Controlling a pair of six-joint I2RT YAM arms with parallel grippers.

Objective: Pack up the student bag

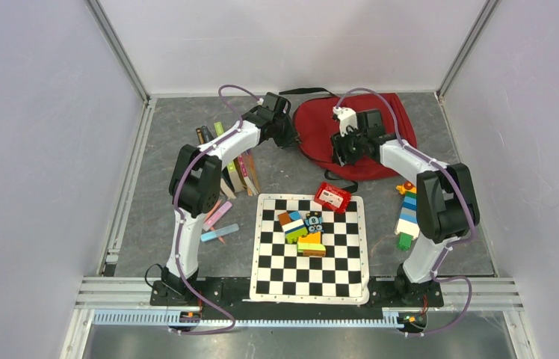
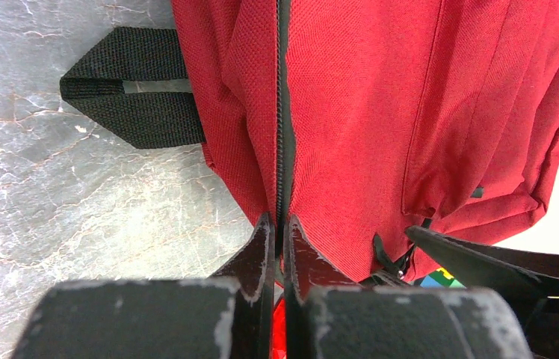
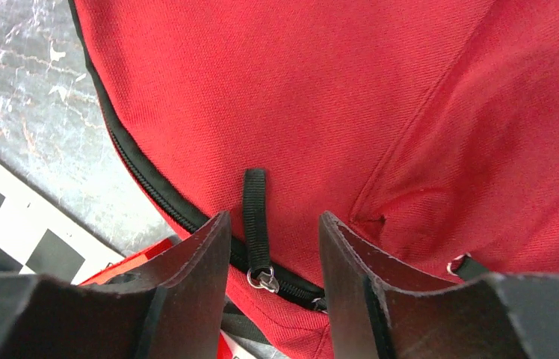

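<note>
The red bag lies at the back of the table. My left gripper is shut on the bag's black zipper edge at its left side. My right gripper hovers over the bag, open, just above a black zipper pull with a metal ring; nothing shows held between its fingers. A second small pull shows near the right finger.
A checkerboard carries blocks and a red pack. Books and pens lie at left; coloured bricks at right. Bare floor shows at front left.
</note>
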